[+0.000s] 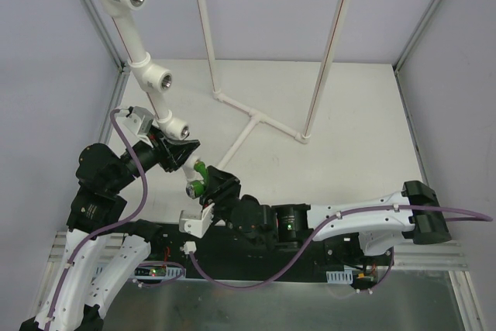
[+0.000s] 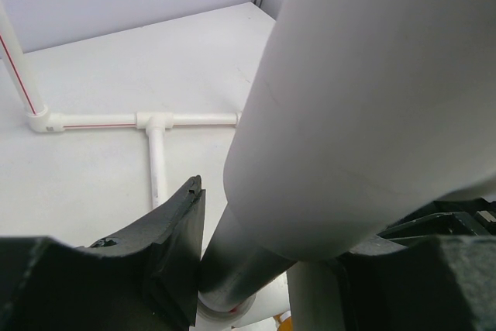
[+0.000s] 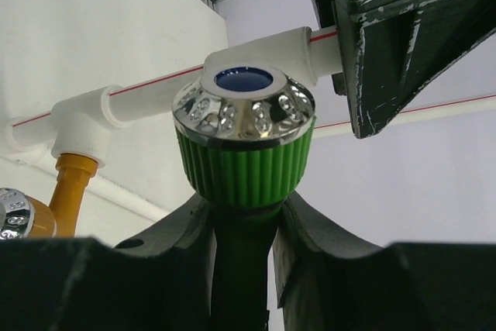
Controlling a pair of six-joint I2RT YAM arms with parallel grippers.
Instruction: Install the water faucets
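Note:
My right gripper is shut on the green faucet. In the right wrist view, its green ribbed handle with chrome ring and blue cap faces the camera, and the body sits between the fingers. The faucet's upper end meets the white pipe in the top view; how it is seated there is hidden. My left gripper has its fingers on either side of that pipe; whether they press on it does not show. An orange faucet sits in the lower tee.
Empty pipe sockets open along the upper left pipe. A thin pipe frame stands behind on the white board, which is clear at right. Both arms are close together at the pipe.

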